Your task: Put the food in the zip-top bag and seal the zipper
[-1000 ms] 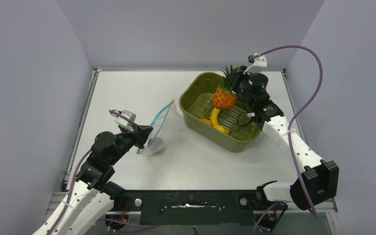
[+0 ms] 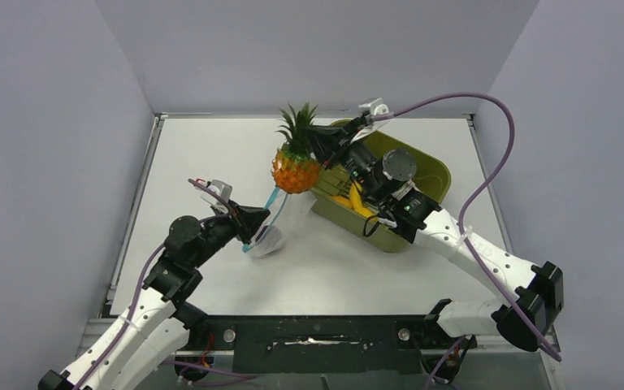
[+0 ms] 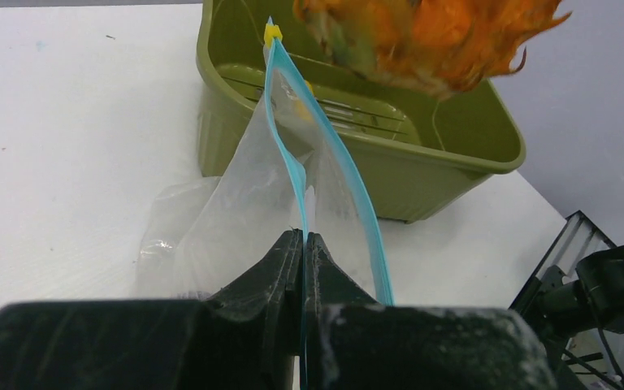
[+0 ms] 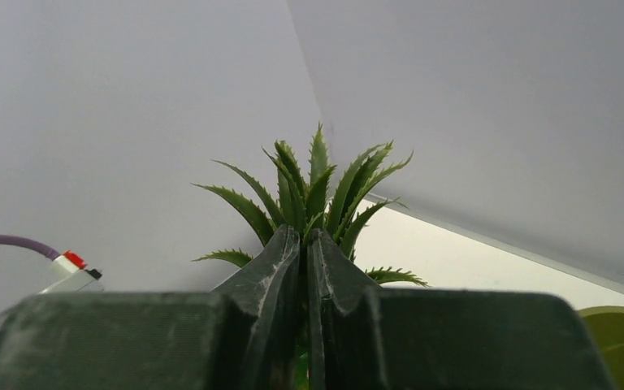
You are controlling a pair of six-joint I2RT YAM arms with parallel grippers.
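An orange pineapple with green leaves hangs upright above the far end of the bag, left of the basket. My right gripper is shut on it near the leaves, as the right wrist view also shows. The clear zip top bag has a blue rim and a yellow slider at its far tip. Its mouth gapes open. My left gripper is shut on the near lip of the bag, the blue strip running between its fingers. The pineapple's body looms over the top of the left wrist view, apart from the bag.
A green basket stands on the right half of the white table, with a banana and another yellow item inside. The bag's far tip reaches close to the basket's wall. Table space on the left and in front is clear.
My right gripper has carried the pineapple left, from over the basket to over the bag's far side. The left gripper has shifted slightly right with the bag.
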